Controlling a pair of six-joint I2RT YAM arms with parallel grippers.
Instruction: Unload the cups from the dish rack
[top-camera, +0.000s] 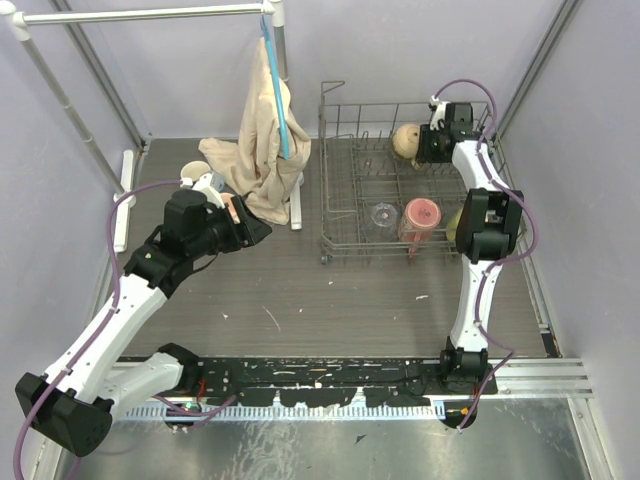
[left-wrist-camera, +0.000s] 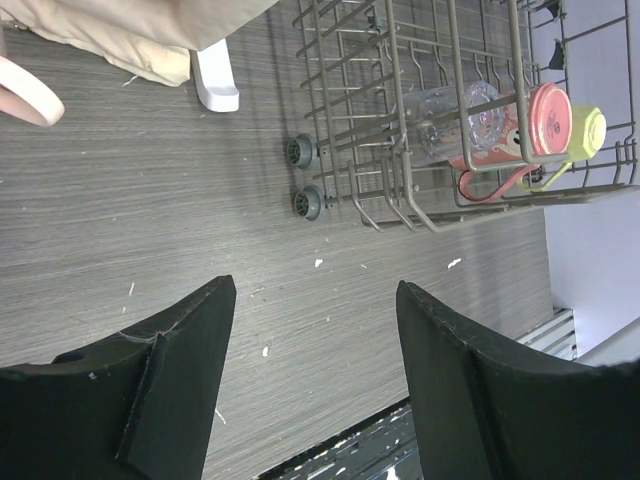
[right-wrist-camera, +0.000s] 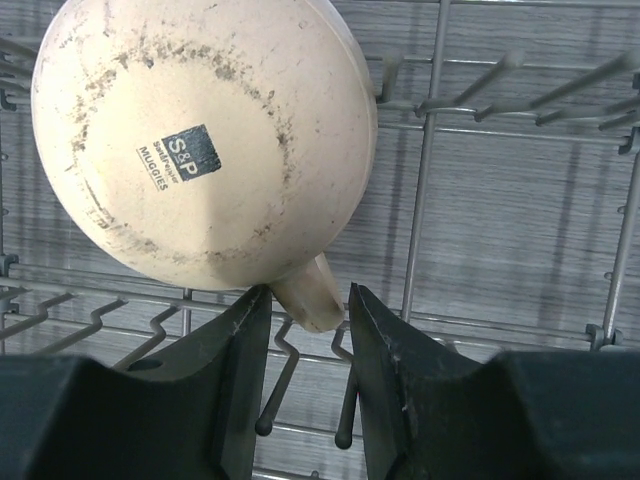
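Observation:
In the dish rack (top-camera: 340, 240) a cream mug (top-camera: 404, 140) lies bottom-up at the back; in the right wrist view its base (right-wrist-camera: 200, 120) fills the upper left. My right gripper is part open, a finger each side of the mug's handle (right-wrist-camera: 312, 298), contact unclear. A clear cup (top-camera: 382, 222), a pink cup (top-camera: 421, 218) and a yellow cup (left-wrist-camera: 588, 132) stand along the rack's front. My left gripper is open and empty over the bare floor, left of the rack.
A beige cloth (top-camera: 262, 160) hangs from a white frame (top-camera: 140, 18) at the back left. Light cups sit partly behind my left arm. The floor (top-camera: 290, 300) before the rack is clear.

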